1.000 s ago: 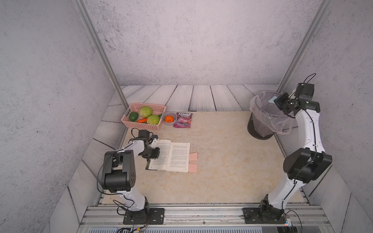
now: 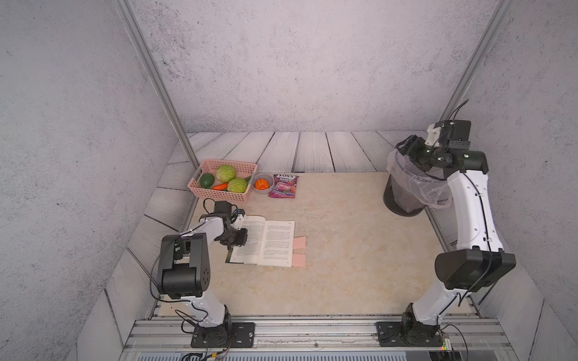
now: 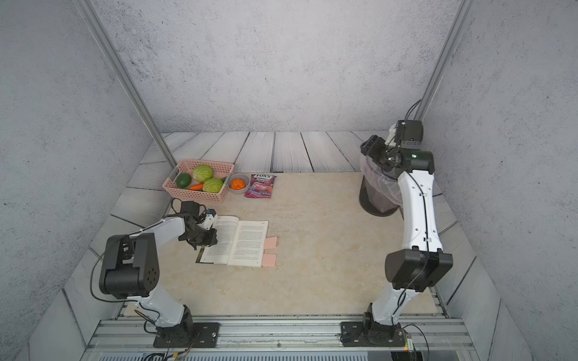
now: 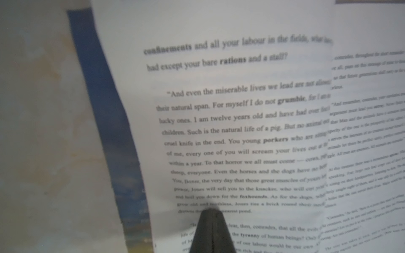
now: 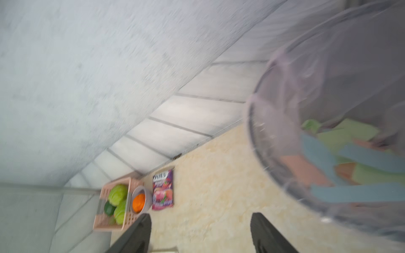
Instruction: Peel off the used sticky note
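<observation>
An open book (image 2: 275,240) lies on the table's left half, with two pink sticky notes (image 2: 298,259) sticking out past its right edge. My left gripper is shut, resting low on the left page with nothing visible between its fingers. At the back right stands a bin (image 2: 415,186) with a translucent liner. My right gripper is over the bin's top left side, open, with nothing between its fingers. Inside, the right wrist view shows several blurred blue, green and pink paper strips (image 5: 367,158).
A pink basket (image 2: 222,193) of vegetables, a small bowl (image 2: 271,187) with orange pieces and a purple snack packet (image 2: 283,186) stand at the back left. The middle and front right of the table (image 2: 355,252) are clear.
My right gripper has moved left over the bin, and the light blue paper seen by it a second ago no longer shows in the top left view. The left arm is unchanged.
</observation>
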